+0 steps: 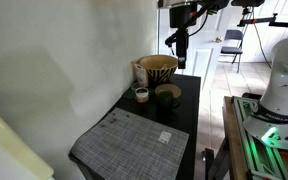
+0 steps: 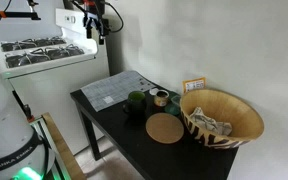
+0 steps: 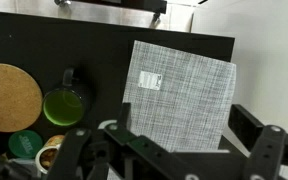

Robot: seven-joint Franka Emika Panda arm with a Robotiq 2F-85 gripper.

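High above the dark table [image 1: 184, 148], my gripper stands open, its black fingers apart with nothing between them. It hangs over a grey woven placemat [image 3: 179, 100] that lies flat and carries a small white tag [image 3: 150, 80]. Beside the mat is a dark green mug [image 3: 64, 105], handle toward the table's edge in the wrist view. A round cork mat [image 3: 9, 92] lies beyond the mug. Near it are a green-topped item [image 3: 26, 143] and a small jar [image 3: 50, 157], partly hidden by the gripper.
A large wooden bowl [image 2: 234, 118] with cloth in it stands at one end of the table. A white wall [image 2: 199, 40] runs along the table. The stove [image 2: 44, 52] is beyond the placemat end. Open air surrounds the gripper.
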